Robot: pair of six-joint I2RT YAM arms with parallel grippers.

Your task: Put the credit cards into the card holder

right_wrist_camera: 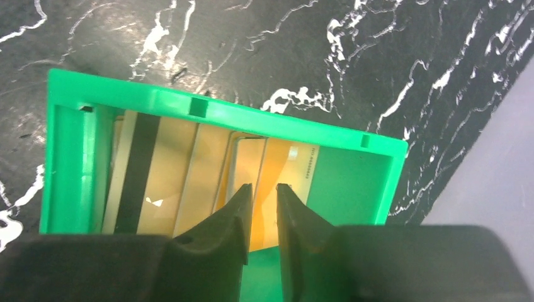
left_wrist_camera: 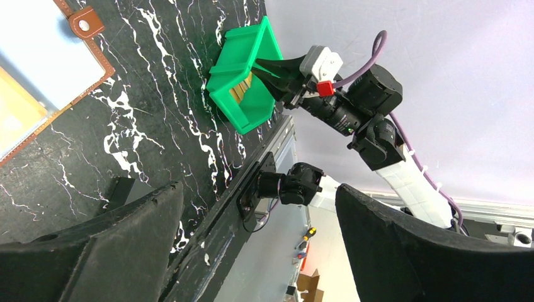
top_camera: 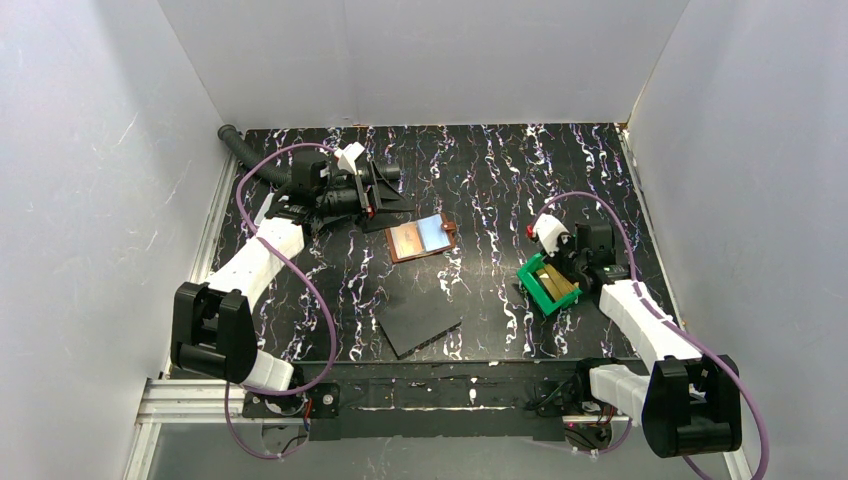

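A brown card holder point(top_camera: 451, 227) lies unfolded at the table's middle, with one light-blue side and one tan side. In the left wrist view its snap tab point(left_wrist_camera: 86, 23) shows at upper left. My left gripper point(top_camera: 405, 213) hangs by the holder's upper left, fingers wide apart and empty. At the right, a green bin point(right_wrist_camera: 239, 115) holds several gold cards point(right_wrist_camera: 167, 170) leaning in a row, one with a black stripe. My right gripper is over the bin, its fingertips slightly apart, with the edge of a gold card point(right_wrist_camera: 296, 170) showing between them. Contact cannot be made out.
A dark flat slab point(top_camera: 418, 322) lies near the front edge, below the holder. A black hose point(top_camera: 245, 155) runs along the back left behind the left arm. Bare marble table point(top_camera: 490, 180) stretches between the holder and the bin.
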